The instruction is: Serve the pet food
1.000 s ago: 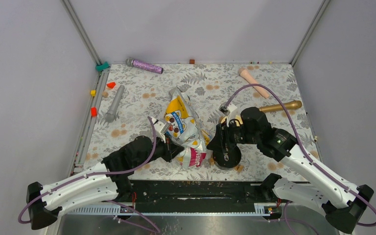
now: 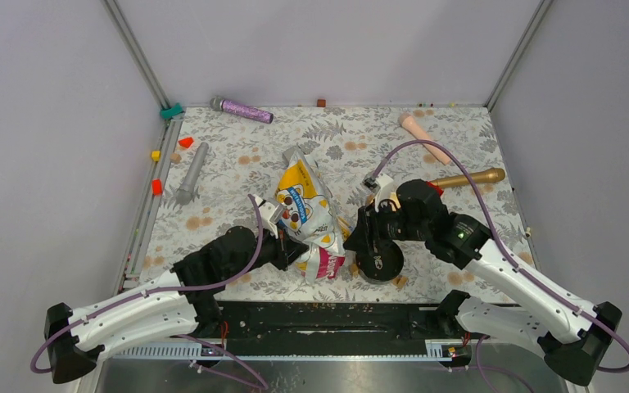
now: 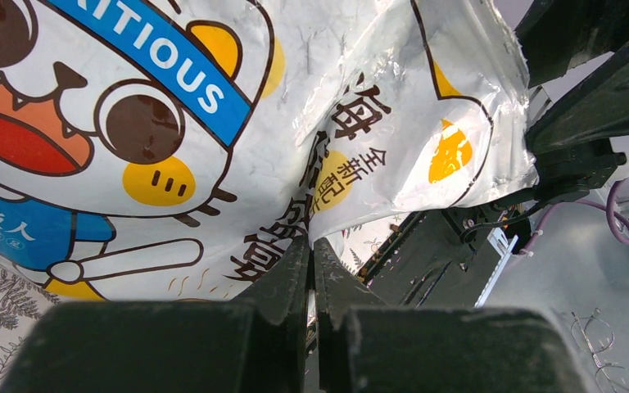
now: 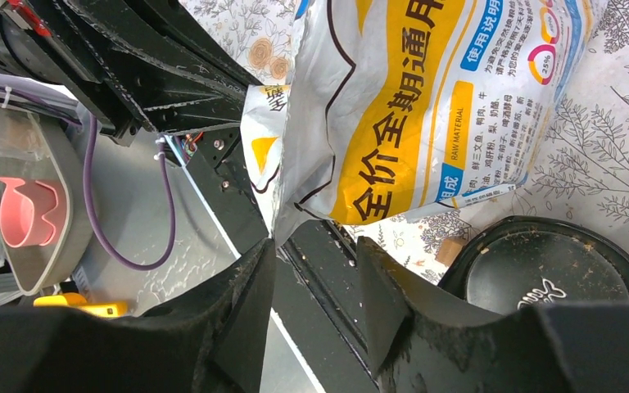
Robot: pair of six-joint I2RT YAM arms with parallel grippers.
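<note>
A white and yellow pet food bag [image 2: 299, 196] lies slanting across the middle of the table, its printed cat face toward my left arm. My left gripper is shut on a pinched fold of the bag's film. Close by on the other side, my right gripper stands open. The bag's silvery edge [image 4: 288, 164] reaches down to the tip of its left finger, with no film visibly clamped. A black bowl [image 4: 540, 266] with a white mark inside sits beside the bag, under the right arm; no heap of food shows in it.
Small wooden blocks [image 4: 451, 250] lie by the bowl. A purple microphone [image 2: 244, 110], a grey one [image 2: 192, 173], a pink one [image 2: 423, 136] and a gold one [image 2: 477, 177] lie toward the table's edges. The back middle is clear.
My right gripper has shifted very slightly left toward the bag. The left arm, the bag and the bowl look unmoved.
</note>
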